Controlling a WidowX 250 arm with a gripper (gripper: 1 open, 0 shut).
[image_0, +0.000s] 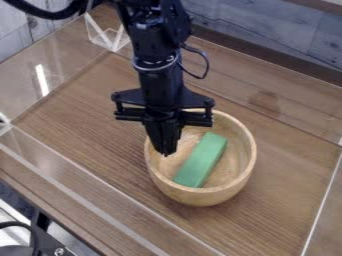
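Note:
A black gripper (166, 135) reaches down from the top of the view over the left part of a pale round bowl (238, 185). Its lower tips sit at or just inside the bowl's rim, and whether anything is between them is unclear. A green oblong block (201, 160) lies slanted in the bowl, to the right of the gripper.
The wooden tabletop (74, 130) is clear to the left, behind and to the right of the bowl. A white ribbed surface lies at the top left, and a dark cable or fitting is at the bottom left corner.

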